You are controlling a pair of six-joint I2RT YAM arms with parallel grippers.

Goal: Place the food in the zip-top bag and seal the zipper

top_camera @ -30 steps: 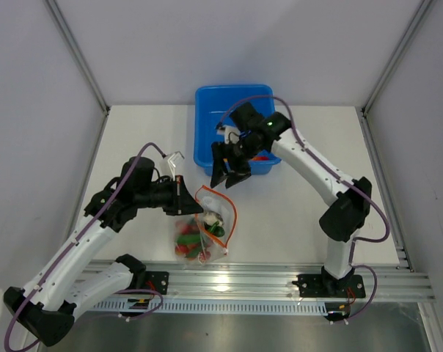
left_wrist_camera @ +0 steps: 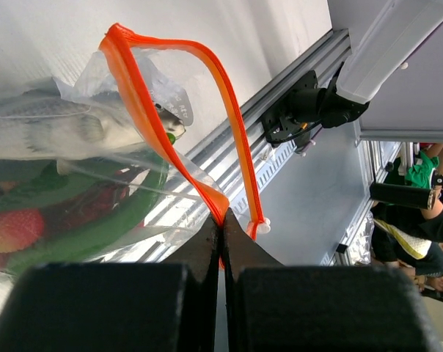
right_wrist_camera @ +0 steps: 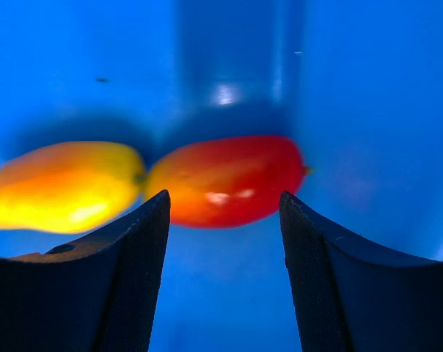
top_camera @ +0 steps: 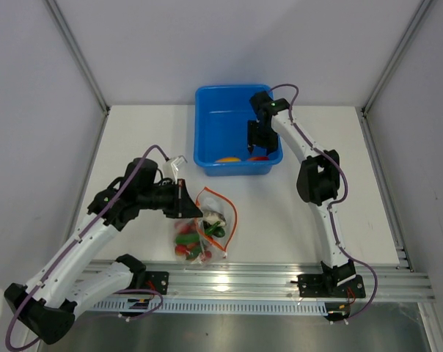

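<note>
The clear zip top bag [top_camera: 199, 246] has an orange rim and stands with its mouth spread. Fish, red and green food [left_wrist_camera: 67, 213] lie inside it. My left gripper is shut on the bag's orange rim [left_wrist_camera: 199, 183]. Over in the blue bin [top_camera: 221, 125], my right gripper hangs open above a red mango-like piece [right_wrist_camera: 229, 180], its fingers on either side of the piece's near part. A yellow-orange piece [right_wrist_camera: 64, 183] touches the red one on the left. Nothing is held between the right fingers.
The bin's right wall [right_wrist_camera: 375, 132] rises close to the red piece and my right gripper. White table [top_camera: 302, 213] is clear to the right of the bag. A metal rail [top_camera: 280, 271] runs along the front.
My right gripper has moved from near the bag's mouth, back and to the right, and down into the bin. My left gripper has stayed at the bag's rim.
</note>
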